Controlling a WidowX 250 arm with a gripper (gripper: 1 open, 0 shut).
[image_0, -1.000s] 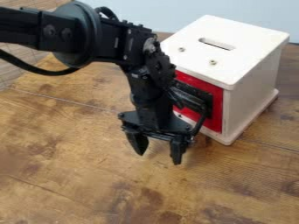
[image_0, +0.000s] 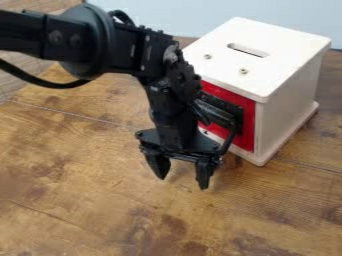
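My black gripper (image_0: 182, 172) points down just above the wooden floor, its two fingers apart with nothing seen between them. It is in front of a pale wooden box (image_0: 289, 105) with a slot in its top and a red front panel (image_0: 243, 135). The arm and gripper hide much of that panel.
Wooden flooring (image_0: 94, 200) is clear to the left and in the foreground. A pale wall stands behind the box at the top of the view.
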